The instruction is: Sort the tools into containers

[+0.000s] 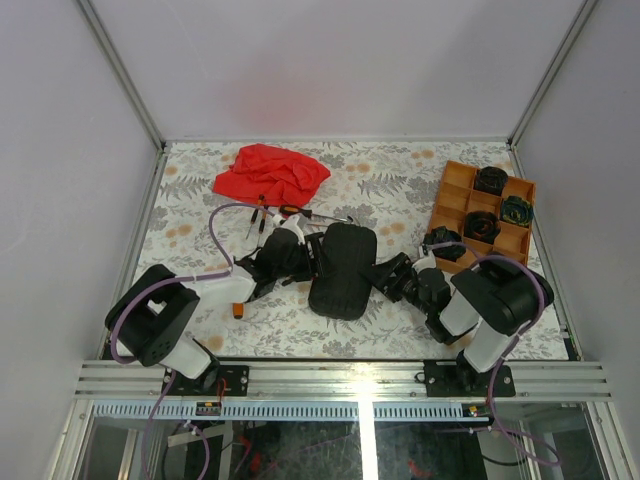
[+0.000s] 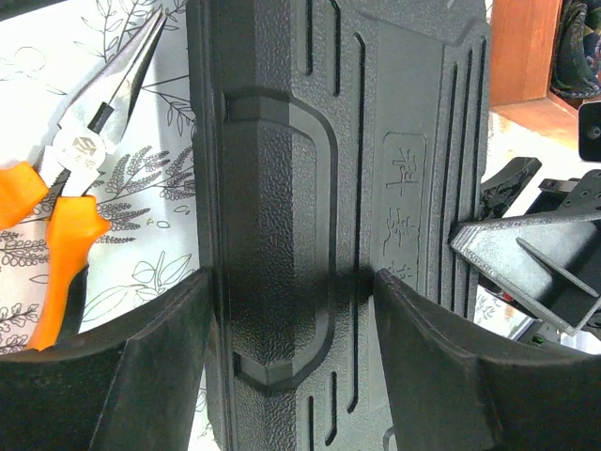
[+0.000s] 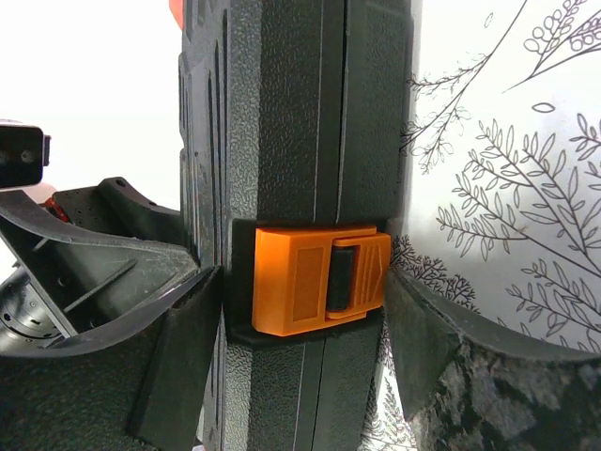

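Note:
A black hard case stands between my two grippers near the front middle, its grooved lid toward the left wrist camera. At its left side is my left gripper, with part-open fingers spread across the case. My right gripper reaches its right side, fingers on either side of the edge with the orange latch. Whether either gripper presses on the case cannot be told. Orange-handled pliers lie beside the case. Farther back are a screwdriver and a long metal tool.
A wooden compartment tray with several dark rolled bundles stands at the right. Red cloth lies crumpled at the back left. An orange handle shows under the left arm. The patterned table is clear at back centre.

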